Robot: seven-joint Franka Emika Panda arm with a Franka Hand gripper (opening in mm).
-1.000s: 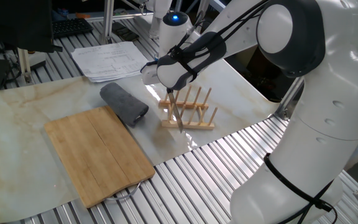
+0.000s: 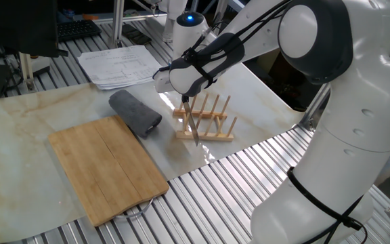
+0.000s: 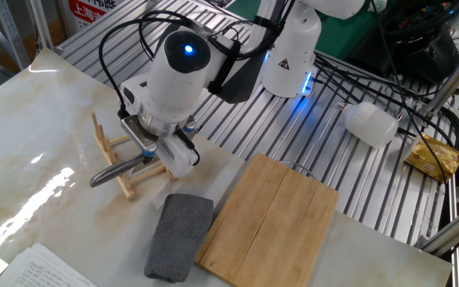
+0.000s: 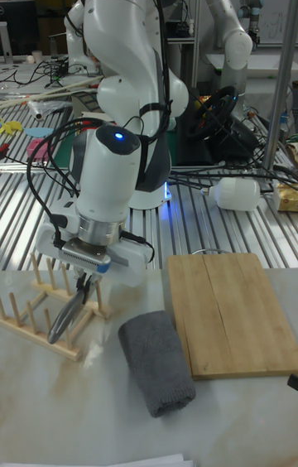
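Observation:
A knife (image 3: 116, 170) with a grey blade is in my gripper (image 4: 86, 280), which looks shut on it. The blade (image 2: 194, 129) slants downward at the wooden peg rack (image 2: 205, 136), in front of its pegs in exterior view 1. Seen from exterior view 3, the knife (image 4: 67, 312) crosses over the right part of the rack (image 4: 33, 331). Whether blade and rack touch cannot be made out. The hand covers much of the fingers and the knife's held end.
A rolled grey towel (image 3: 179, 237) lies beside the rack, and a wooden cutting board (image 2: 107, 166) lies past it. Papers (image 2: 119, 66) rest at the mat's far edge in exterior view 1. A white rounded object (image 3: 370, 124) stands on the slatted table.
The hand has shifted very slightly left in exterior view 1 over the last second, with the knife still in it. The rack, towel and board have stayed put.

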